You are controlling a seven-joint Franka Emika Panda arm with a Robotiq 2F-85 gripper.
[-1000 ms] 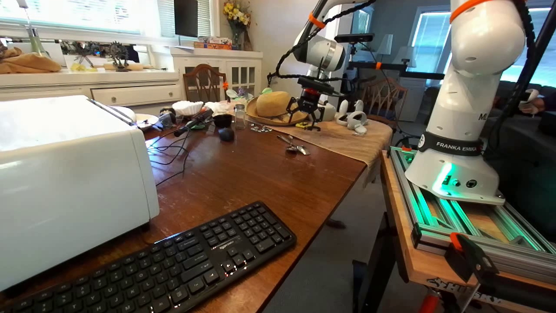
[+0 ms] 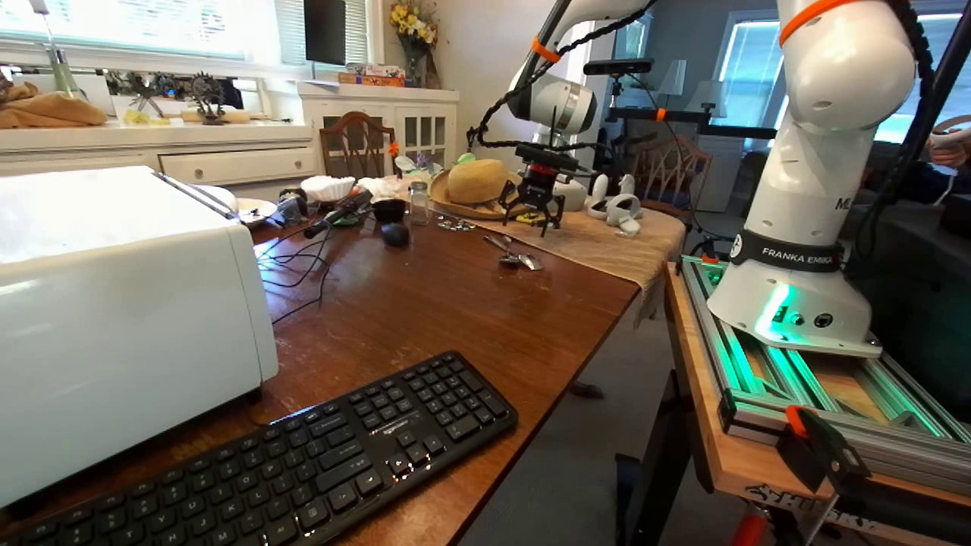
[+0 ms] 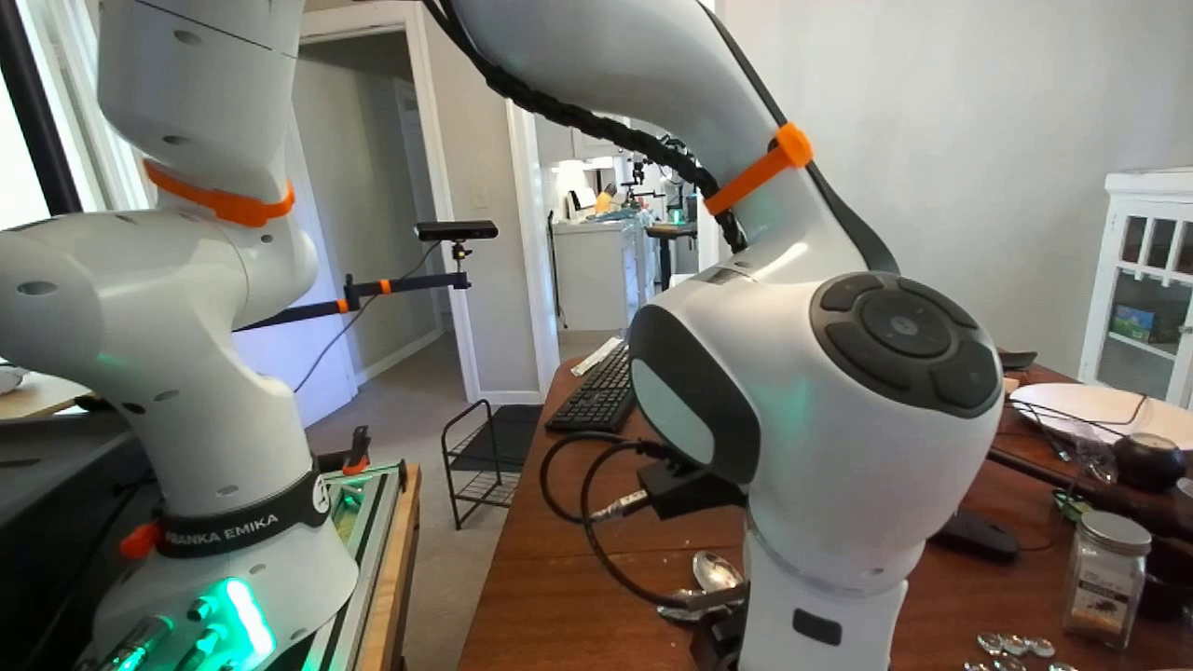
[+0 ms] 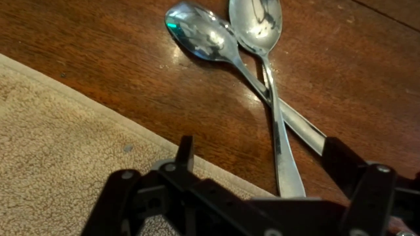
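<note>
Two metal spoons lie crossed on the brown table (image 4: 130, 90). In the wrist view, one spoon (image 4: 204, 37) slants from upper left to lower right, and the other spoon (image 4: 258, 23) rests over its handle, pointing nearly straight down the view. My gripper is open, its fingers spread to either side of the upper spoon's handle end, with nothing held. The right fingertip covers the end of the slanted spoon's handle; whether they touch I cannot tell. From exterior view 1 the gripper (image 2: 532, 218) hangs above the cloth's edge, just behind the spoons (image 2: 519, 259). Exterior view 2 hides the fingers.
A tan cloth (image 4: 59, 149) borders the spoons. Around it stand a straw hat (image 2: 478, 182), a white headset (image 2: 623, 209), a glass jar (image 2: 419, 202) and small shiny pieces (image 2: 455, 223). A mouse (image 2: 394, 235) and keyboard (image 2: 346, 446) lie nearer; the table between is mostly bare.
My gripper has come slightly lower and turned a little, so it looks more level in exterior view 1. The spoons lie where they were.
</note>
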